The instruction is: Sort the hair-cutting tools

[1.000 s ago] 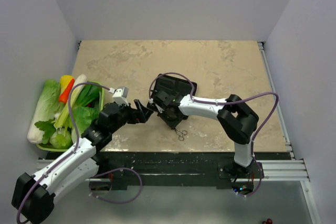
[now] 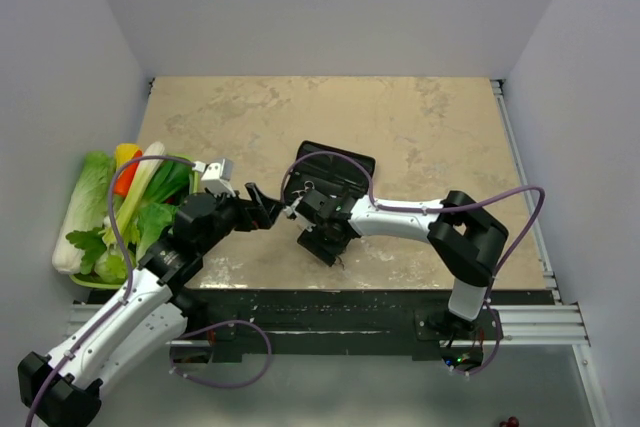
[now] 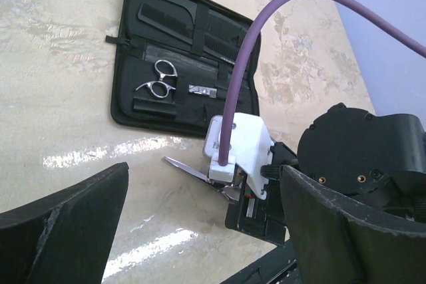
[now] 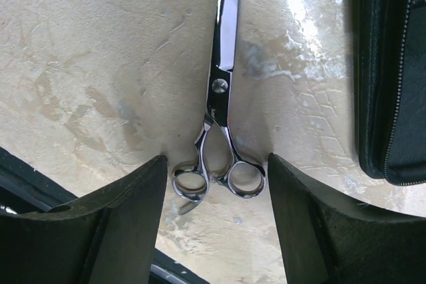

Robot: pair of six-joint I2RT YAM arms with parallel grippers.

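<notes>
Silver scissors (image 4: 219, 98) lie on the table, their two finger rings between the spread fingers of my right gripper. That gripper is open, and the blades point away from it. In the left wrist view the right arm partly covers these scissors (image 3: 190, 169). The open black tool case (image 3: 193, 54) holds a second pair of scissors (image 3: 158, 81), combs (image 3: 166, 23) and a small steel-bladed tool (image 3: 202, 90). My left gripper (image 2: 268, 207) stands open to the left of the case, nothing between its fingers.
A green basket (image 2: 100, 284) of vegetables stands at the far left. The table (image 2: 440, 127) is bare behind and to the right of the case. Purple cables (image 2: 510, 192) loop above both arms.
My right gripper has moved toward the table's front edge, over the scissors' rings, which are now mostly hidden in the top view. The left gripper has shifted slightly left.
</notes>
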